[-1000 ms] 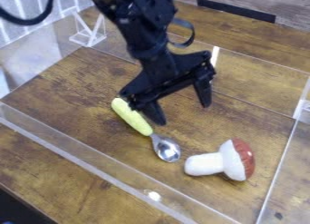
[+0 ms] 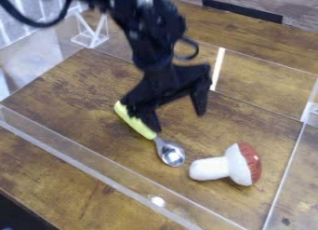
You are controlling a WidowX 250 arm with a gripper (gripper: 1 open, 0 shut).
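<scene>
My black gripper point(image 2: 168, 103) hangs over the middle of the board, blurred, its fingers apart with nothing seen between them. It sits just above a spoon point(image 2: 170, 152) with a yellow-green handle, whose upper end it partly overlaps in view. A white toy mushroom point(image 2: 226, 166) with a red cap lies on its side at the lower right, apart from the gripper.
The wooden floor point(image 2: 74, 178) is bounded by clear low walls, with a white bracket point(image 2: 93, 29) in the back left corner. Free floor lies to the left and behind at the right.
My gripper has come lower and toward the spoon since about a second ago. The spoon and mushroom have not visibly moved.
</scene>
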